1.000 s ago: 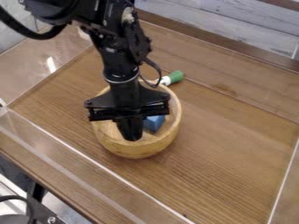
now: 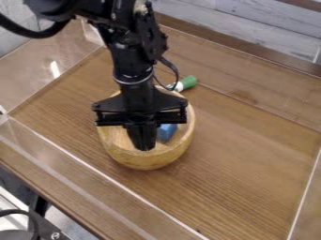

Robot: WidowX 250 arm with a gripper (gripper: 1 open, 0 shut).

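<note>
My black gripper (image 2: 145,136) reaches down into a light wooden bowl (image 2: 145,159) near the middle of the camera view. Its tips are inside the bowl and appear shut; whether anything is between them is hard to see. A blue object (image 2: 167,130) lies in the bowl just right of the tips, partly hidden by the gripper.
A green and white object (image 2: 186,83) lies behind the bowl to the right. The wooden table (image 2: 245,178) is clear on the right and at the left, with raised edges around it. Cables show at the lower left.
The arm above the gripper has shifted very slightly; the bowl and the blue object look the same.
</note>
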